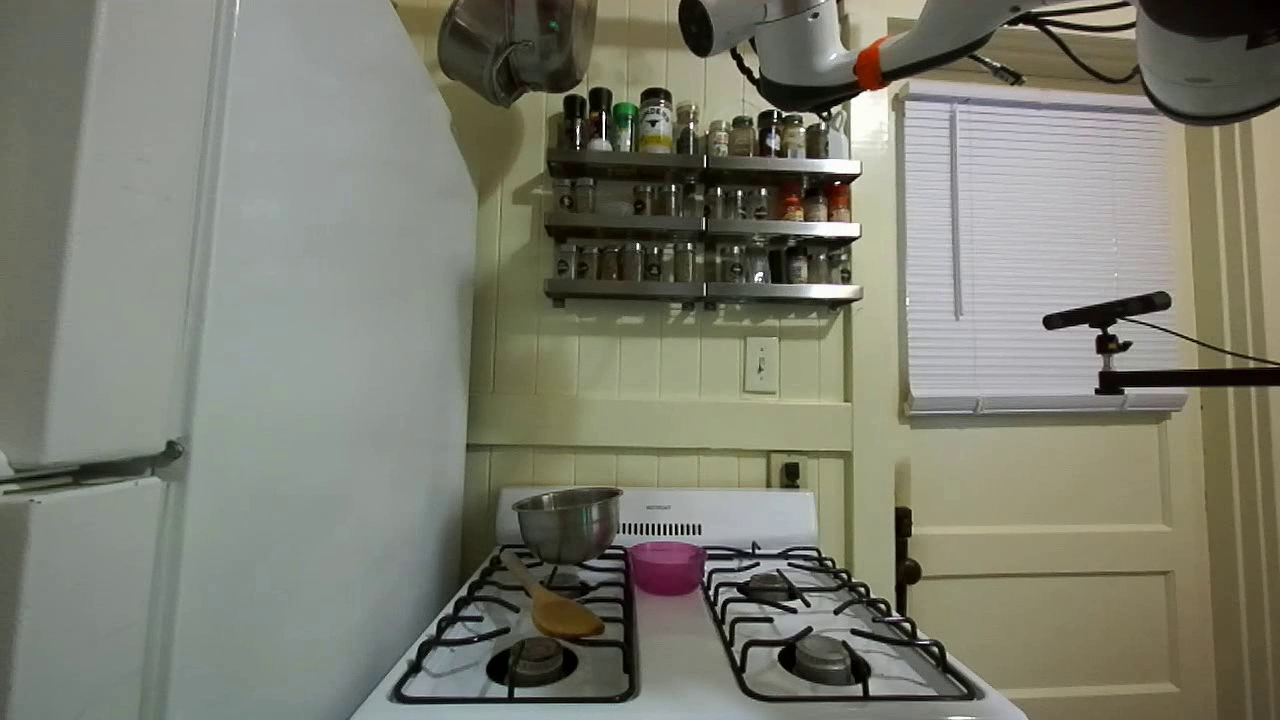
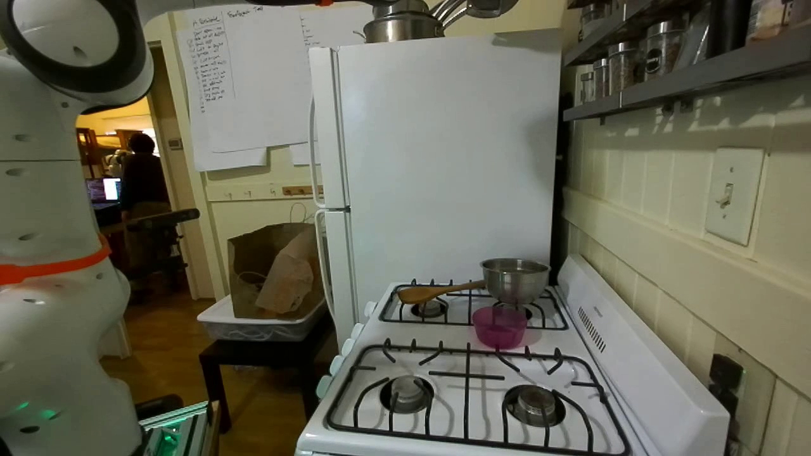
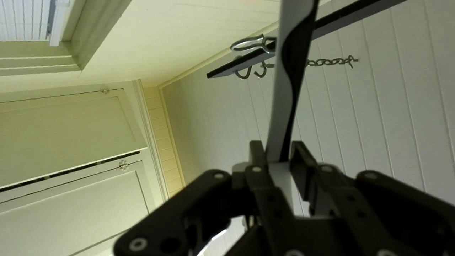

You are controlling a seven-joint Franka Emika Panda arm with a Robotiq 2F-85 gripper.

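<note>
In the wrist view my gripper is shut, its black fingers (image 3: 257,153) pressed against both sides of a long, flat metal handle (image 3: 279,102). That handle runs up past the top edge, so its far end is out of sight. What it belongs to cannot be told from this view. Only the arm (image 1: 816,54) shows in exterior view 1, high above the spice shelves; the gripper itself is outside both exterior views. A steel pan (image 1: 510,54) hangs at the top left there, with its upper part cut off.
Overhead is a dark rack bar (image 3: 239,64) with metal hooks and a chain (image 3: 328,62). On the stove are a steel bowl (image 1: 567,528), a wooden spoon (image 1: 564,614) and a pink bowl (image 1: 667,570). The right burners are bare. Pots (image 2: 403,26) stand on the fridge (image 2: 448,159).
</note>
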